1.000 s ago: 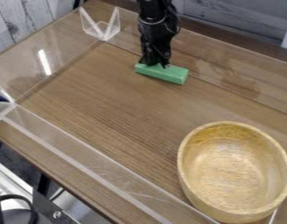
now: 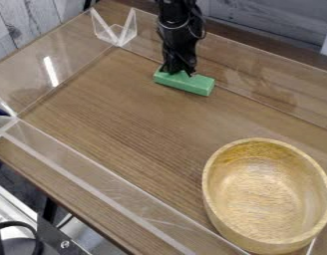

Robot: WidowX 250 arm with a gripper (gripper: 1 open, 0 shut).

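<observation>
My black gripper (image 2: 175, 66) reaches down from the top centre onto a green block (image 2: 191, 85) lying on the wooden table (image 2: 113, 139). Its fingertips are at the block's upper left part. They look close together, shut, though whether anything sits between them is too small to tell.
A large wooden bowl (image 2: 266, 194) sits at the lower right. A clear plastic holder (image 2: 115, 27) stands at the upper left. Clear strips run along the table's left edge, with dark cables at the bottom left corner. The middle of the table is clear.
</observation>
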